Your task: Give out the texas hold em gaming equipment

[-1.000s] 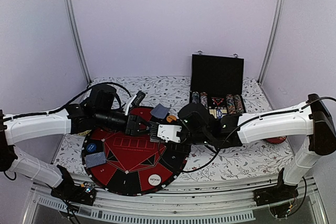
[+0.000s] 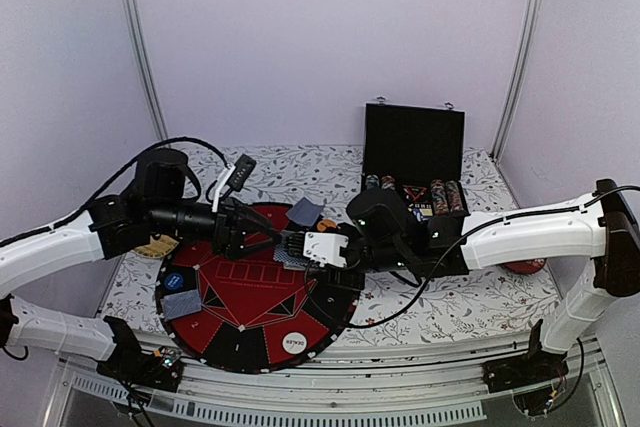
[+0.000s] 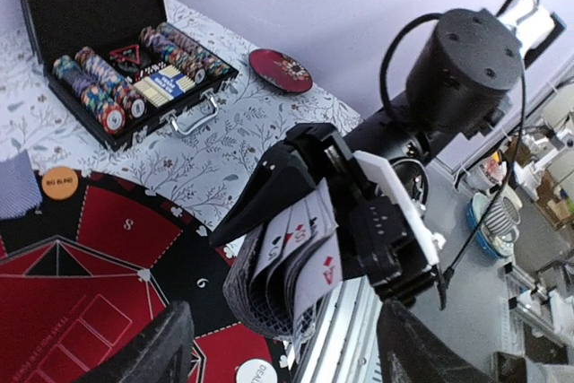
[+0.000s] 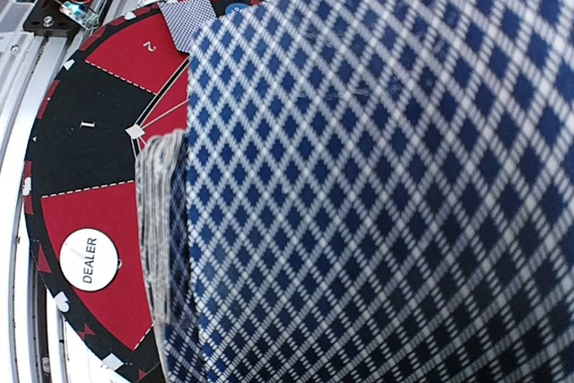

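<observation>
A fanned stack of playing cards (image 3: 300, 244), blue-and-white on the back, is held up over the poker mat with my right gripper (image 2: 303, 250) shut on it. Seen from the right wrist, the patterned card back (image 4: 377, 177) fills most of the picture and hides the fingers. My left gripper (image 2: 275, 235) is just left of the cards, its fingers (image 3: 161, 352) parted and nothing between them. The round red-and-black poker mat (image 2: 240, 332) lies below. Card backs also show on it at the left (image 2: 182, 304) and at the far edge (image 2: 305, 212).
An open black case (image 2: 414, 142) with chip rows (image 3: 94, 87) stands at the back right. A dealer button (image 2: 294, 343), an orange big blind button (image 3: 60, 183) and a blue button (image 2: 174, 280) lie on the mat. A red plate (image 3: 281, 71) is off to the right.
My left gripper has drawn back to the left, away from the cards in the right gripper. The right arm has shifted only slightly and still holds its cards.
</observation>
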